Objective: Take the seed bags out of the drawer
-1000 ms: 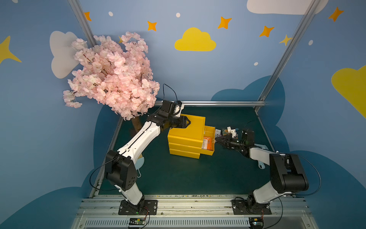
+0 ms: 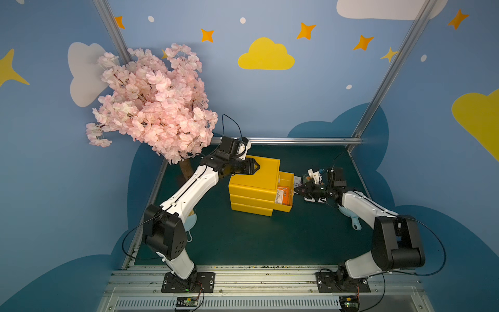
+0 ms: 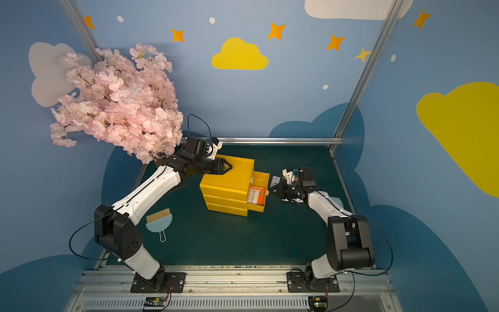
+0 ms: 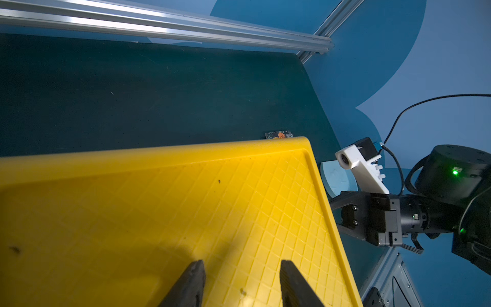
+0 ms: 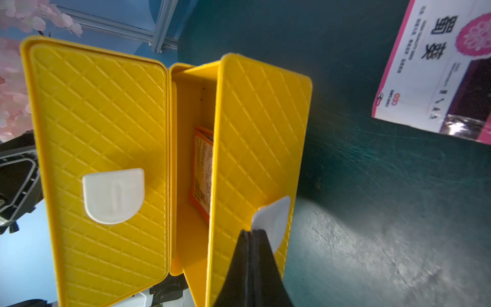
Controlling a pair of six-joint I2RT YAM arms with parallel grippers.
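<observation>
A yellow drawer unit (image 2: pixel 252 182) stands mid-table, its pulled-out drawer (image 2: pixel 287 207) facing right with orange seed bags (image 2: pixel 282 194) inside, partly hidden behind the drawer front in the right wrist view. My left gripper hangs over the unit's top, its fingers apart with nothing between them. My right gripper is shut, nothing visible between its fingers, its tips at the white handle (image 5: pixel 270 220) of the open drawer. A pink-edged seed bag (image 5: pixel 424 66) lies on the table beside the drawer.
A blossom tree (image 2: pixel 156 104) fills the back left. A small brush lies front left; a light blue dustpan (image 4: pixel 338 179) is at the right behind my right arm. Small packets (image 4: pixel 278 134) lie at the back right. The table's front middle is clear.
My right arm's elbow and wrist have shifted slightly, the gripper's body tilting a little toward the back, its tips still by the drawer front. The left arm and drawer look unchanged.
</observation>
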